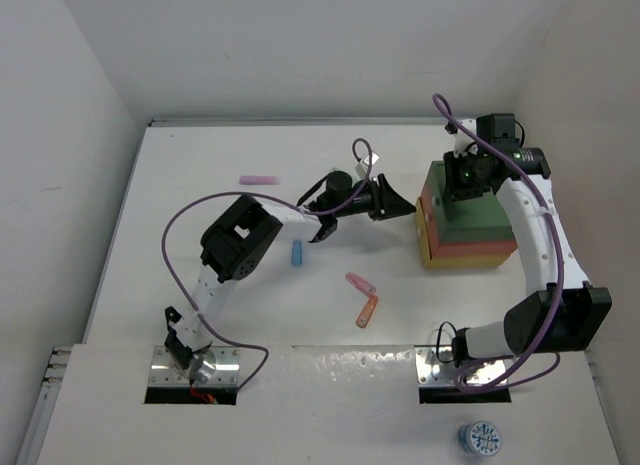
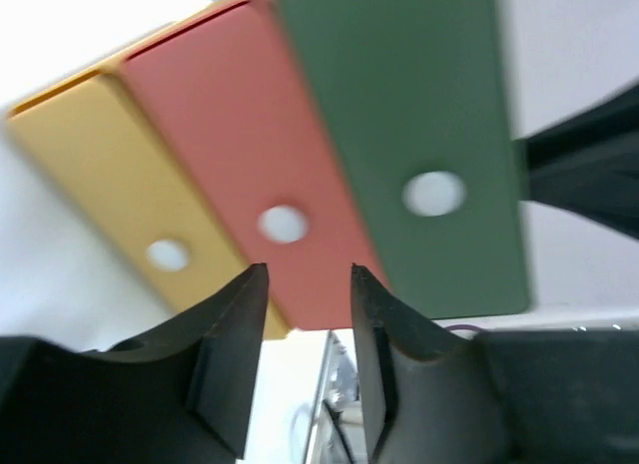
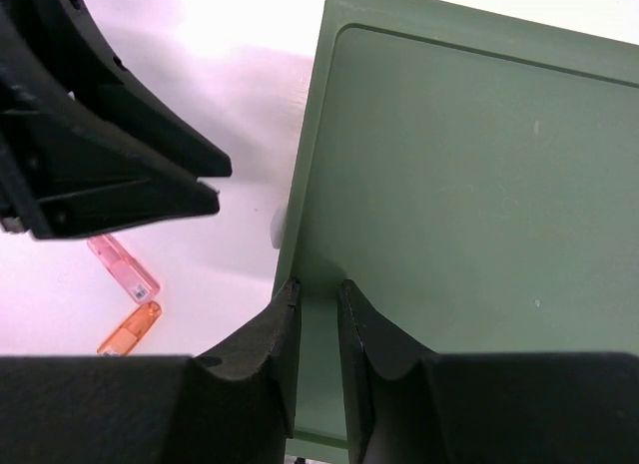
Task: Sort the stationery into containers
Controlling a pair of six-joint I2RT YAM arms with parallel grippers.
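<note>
A stack of drawers [image 1: 470, 225], green over red over yellow, stands at the right; in the left wrist view their fronts show white knobs on the green [image 2: 469, 264], red [image 2: 290, 274] and yellow [image 2: 110, 165] drawers. My left gripper [image 1: 398, 200] stands just off these fronts, fingers apart with nothing between. My right gripper [image 1: 455, 175] is shut at the rim of the green top. Loose items lie on the table: pink [image 1: 360, 283] and orange [image 1: 366, 312] at the front, blue [image 1: 297, 253] mid-table, another pink [image 1: 258, 180] at the back.
The white table [image 1: 180, 235] is clear at the left. The left arm spans its middle, hiding some small items. A wall rises just right of the drawers.
</note>
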